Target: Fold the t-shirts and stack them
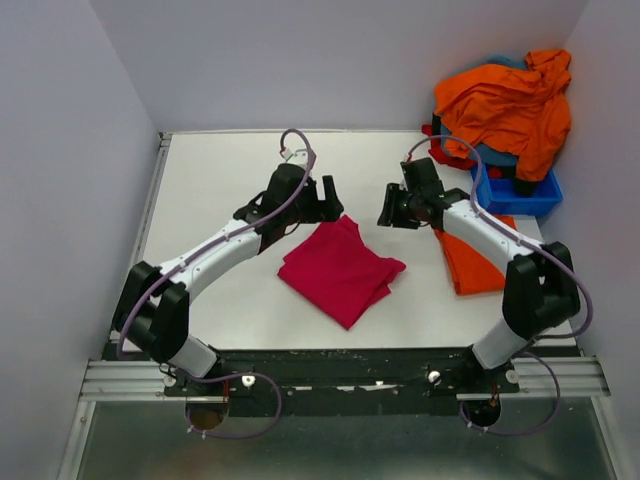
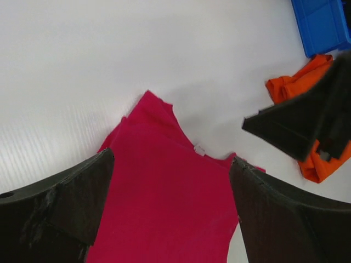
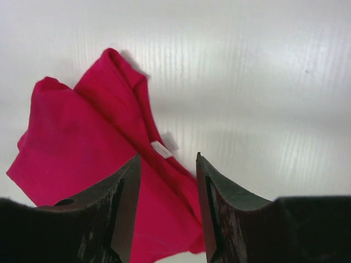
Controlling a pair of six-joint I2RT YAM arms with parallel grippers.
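Note:
A dark pink T-shirt (image 1: 343,272) lies crumpled and partly folded in the middle of the white table; its small white label (image 3: 160,149) shows along one edge. My left gripper (image 1: 325,205) stands wide open above the shirt's far end, nothing between its fingers. In the left wrist view the pink cloth (image 2: 164,192) spreads below and between the fingers. My right gripper (image 1: 398,215) is part open and empty, to the right of the shirt's far corner. An orange folded shirt (image 1: 471,262) rests flat at the table's right side.
A blue bin (image 1: 545,197) at the back right is heaped with orange cloth (image 1: 505,105) and other garments. Bare white table (image 1: 210,180) lies at the left and along the back. My two grippers are fairly close together.

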